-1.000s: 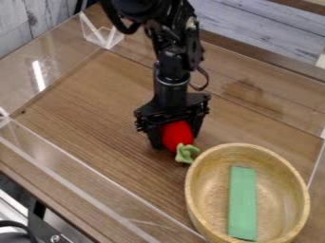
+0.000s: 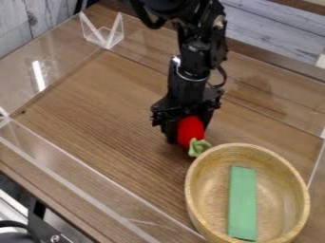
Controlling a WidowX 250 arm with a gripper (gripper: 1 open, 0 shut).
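The black arm reaches down from the top centre, and its gripper (image 2: 184, 119) is low at the table, around a red object (image 2: 191, 131) with a green part (image 2: 199, 147) at its front. The red object looks like a pepper or strawberry toy; whether the fingers are closed on it is hard to tell, as the dark gripper hides part of it.
A tan bowl (image 2: 203, 204) with a green block (image 2: 242, 202) inside stands at the lower right, just in front of the gripper. The wooden table (image 2: 89, 123) is otherwise clear to the left and right. A clear plastic piece (image 2: 102, 28) is at the upper left.
The gripper and red object have shifted slightly right and back, away from the viewer, over the last second.
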